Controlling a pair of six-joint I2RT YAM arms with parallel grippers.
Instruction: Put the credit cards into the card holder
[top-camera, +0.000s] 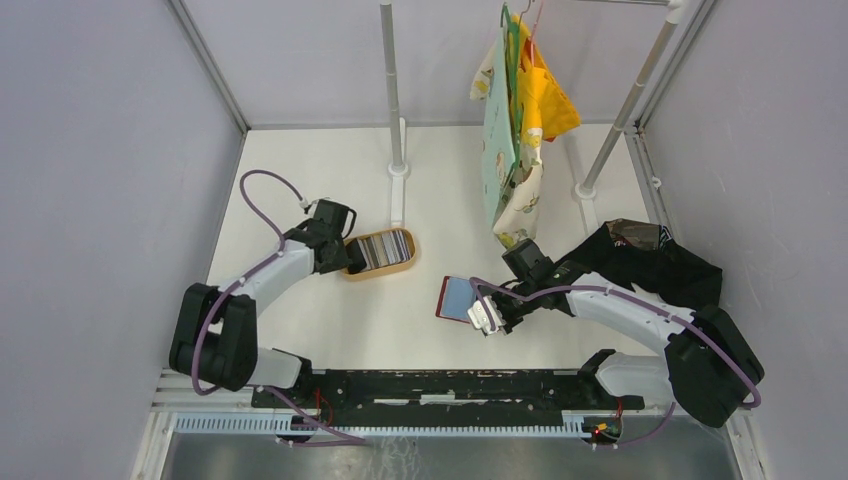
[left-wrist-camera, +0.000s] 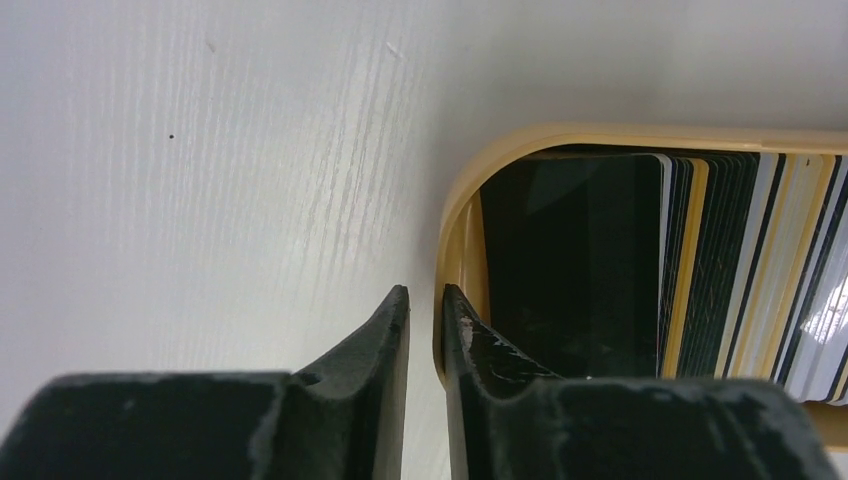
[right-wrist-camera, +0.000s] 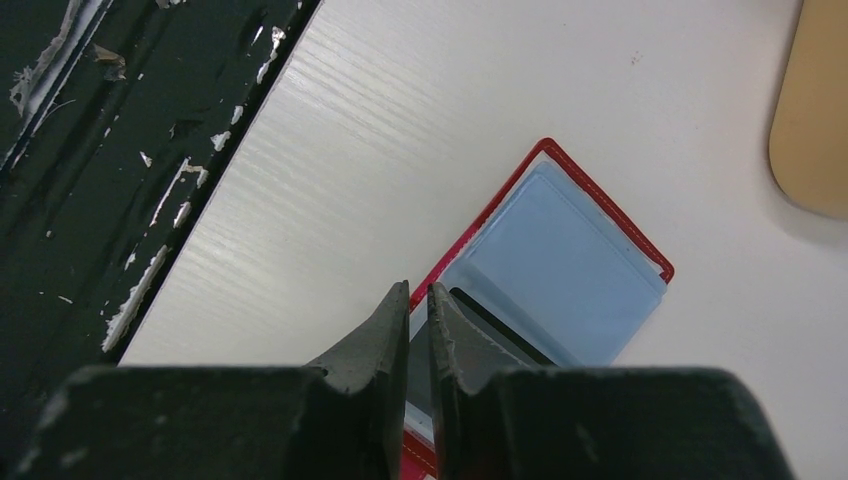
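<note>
An oval tan box (top-camera: 400, 258) holds a row of cards (left-wrist-camera: 746, 265), a black one at its left end. My left gripper is at the box's left rim, fingertips slightly apart, one against the rim. My right gripper is over the red card holder (right-wrist-camera: 610, 205), which has light blue sleeves and a dark card (right-wrist-camera: 500, 335) partly hidden behind the fingers. Its fingertips are a small gap apart; I cannot tell what, if anything, is between them.
A black bag (top-camera: 680, 270) lies at the right. Fabrics (top-camera: 540, 100) hang from the rack above the back right. White posts (top-camera: 394, 100) stand at the back. The dark table edge (right-wrist-camera: 120, 130) is near the right gripper.
</note>
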